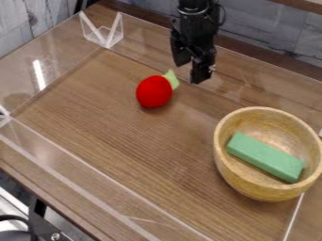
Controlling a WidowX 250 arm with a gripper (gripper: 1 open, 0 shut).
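My gripper [191, 58] hangs at the top middle of the camera view, open, above the table. Below it and to the left lie a red round object [154, 91] and a small light-green piece [169, 79] behind it. A yellow bowl [248, 125] at the lower right holds a green block [265, 159].
The wooden table [113, 151] is largely clear at the left and front. A clear plastic V-shaped item [104, 30] stands at the back left. Dark cables show at the bottom left corner.
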